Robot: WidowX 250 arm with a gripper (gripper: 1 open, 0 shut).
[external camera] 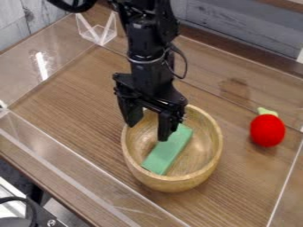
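Observation:
My black gripper (pixel 151 113) hangs over the back left part of a wooden bowl (pixel 207 164), its fingers open and pointing down. In the bowl lies a green rectangular block (pixel 168 150), to the front right of the fingers and apparently free of them. Whether the fingertips touch the bowl is hard to tell.
A red tomato-like object (pixel 268 132) with a pale green top lies on the wooden table (pixel 66 106) to the right of the bowl. The left side of the table is clear except for a transparent container at the back. A dark cable shows at the bottom left.

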